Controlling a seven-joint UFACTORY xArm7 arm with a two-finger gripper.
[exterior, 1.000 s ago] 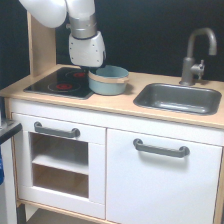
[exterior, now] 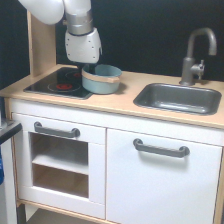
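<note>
A blue-grey pot (exterior: 104, 82) stands at the right edge of the black stove top (exterior: 58, 84), partly over the wooden counter (exterior: 128, 92). Along its near rim runs a brownish strip, perhaps a handle. My gripper (exterior: 89, 68) reaches down from the white arm to the pot's left rim. Its fingertips are too small and too close to the rim to show whether they are apart, or whether they grip the pot.
To the right a metal sink (exterior: 180, 98) is set into the counter, with a grey faucet (exterior: 194, 58) behind it. Below are an open-fronted oven (exterior: 62, 152) and a white cabinet door (exterior: 150, 180). Between pot and sink the counter is bare.
The pot has shifted a little to the left, onto the stove's edge. My gripper has moved slightly left and up along with it.
</note>
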